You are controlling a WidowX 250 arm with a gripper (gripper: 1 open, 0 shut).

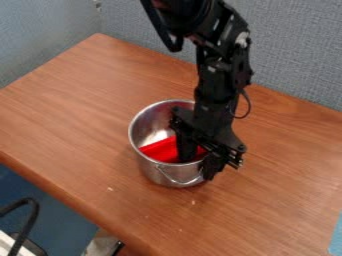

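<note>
A silver metal pail (pixel 151 166) with a wire handle stands on the wooden table. A red elongated object (pixel 159 149) lies inside it, partly covered by my black gripper (pixel 195 152), which reaches down into the pail's right side. The fingers are dark against each other and partly hidden, so whether they are open or shut on the red object is unclear.
The wooden table (pixel 74 100) is clear to the left and right of the pail. A grey padded wall (pixel 294 60) stands behind. At the lower left, beyond the table's edge, are a black cable and a pale object.
</note>
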